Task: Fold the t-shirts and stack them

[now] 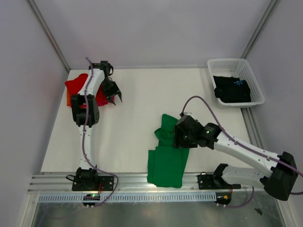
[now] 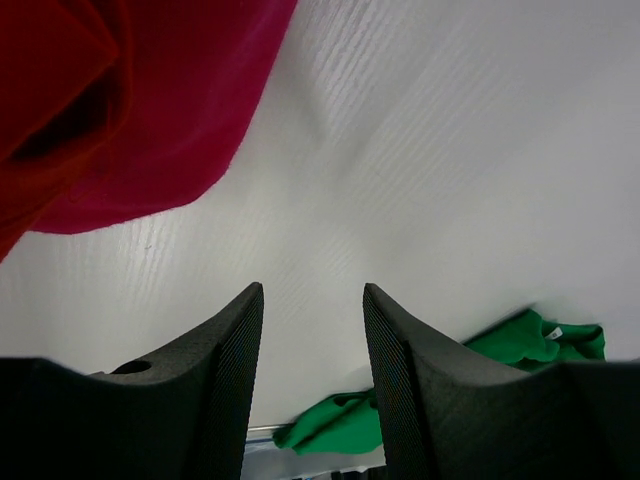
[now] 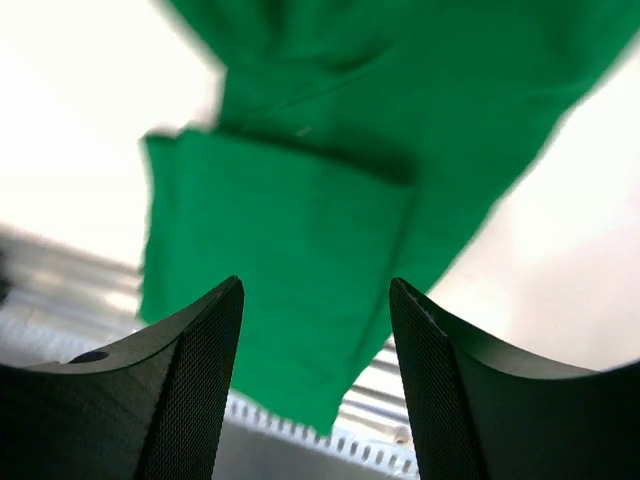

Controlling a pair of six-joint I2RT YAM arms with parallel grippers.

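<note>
A crumpled green t-shirt (image 1: 165,161) lies near the front of the table, its lower end hanging past the edge over the metal rail. Over its right side hovers my right gripper, open, with bare space between its fingers and the green cloth below. At the back left, red and orange cloth (image 1: 76,85) lies in a pile, partly hidden under the left arm. My left gripper stands open beside the red cloth (image 2: 190,110), above bare table, holding nothing.
A white basket (image 1: 255,90) with black cloth (image 1: 232,90) in it stands at the back right. The middle and back of the white table (image 1: 142,94) are otherwise clear. A metal rail (image 1: 128,178) runs along the front edge.
</note>
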